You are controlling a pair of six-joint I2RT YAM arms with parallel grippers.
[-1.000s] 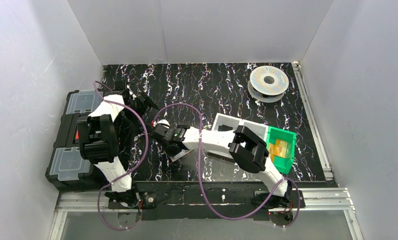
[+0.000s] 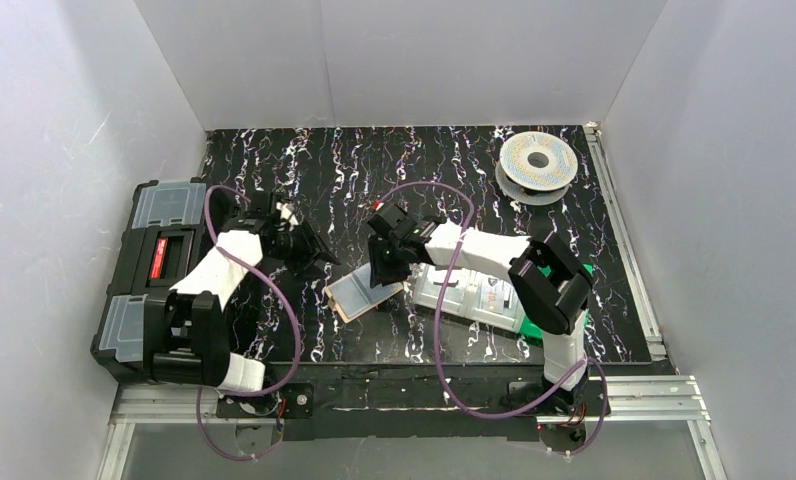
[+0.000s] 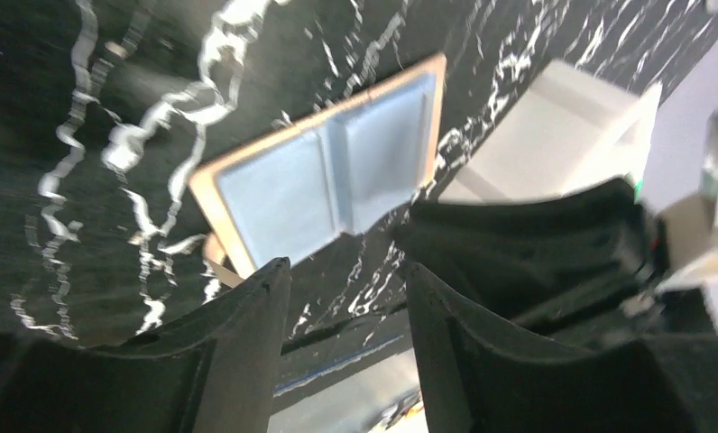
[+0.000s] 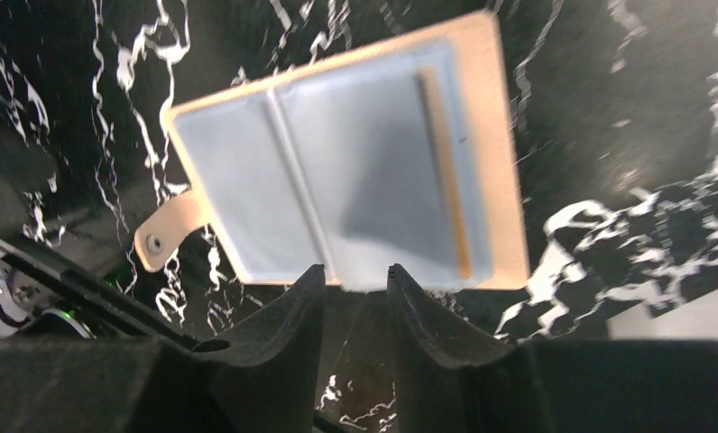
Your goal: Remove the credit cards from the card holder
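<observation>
The card holder lies spread open on the dark marbled table, tan at the edges with grey-blue inner panels. In the right wrist view the holder shows a tan strip across one panel and a strap tab on the opposite side; I cannot tell any separate card. My right gripper is open over the holder, with nothing between its fingers. Up and left of the holder in the top view, my left gripper stands open and empty, clear of it. The right arm covers part of the holder's right side in the top view.
A white tray sits right of the holder, partly under the right arm, with a green section mostly hidden. A black toolbox fills the left side. A white reel stands back right. The back middle is clear.
My right gripper has moved right, uncovering much of the holder. The left gripper has moved towards the holder, right and forward. The right arm now hides most of the green section.
</observation>
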